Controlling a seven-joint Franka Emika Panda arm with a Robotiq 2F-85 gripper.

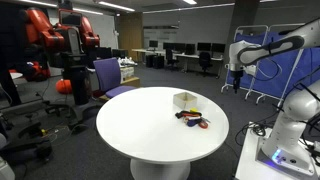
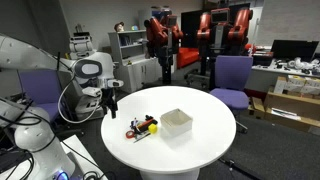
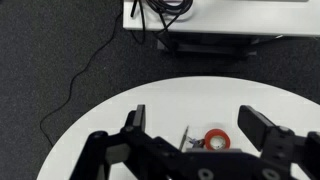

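My gripper stands open in the wrist view, its dark fingers wide apart with nothing held between them. Past them, on the white round table (image 3: 120,108), lies a red ring-shaped item (image 3: 216,138), partly hidden by the gripper body. Exterior view 2 puts the gripper (image 2: 112,108) above the table's left edge, apart from everything on the top. Near the middle is a pile of small dark items (image 2: 142,127) with a yellow piece (image 2: 153,129) and the red ring (image 2: 131,134). An open whitish box (image 2: 177,122) sits beside the pile; its inside is hard to make out.
Most of the tabletop (image 1: 135,125) around the box and pile is bare. The arm's white stand (image 1: 262,155) is beside the table, with cables on it. A purple chair (image 2: 231,80) stands close to the table's far side.
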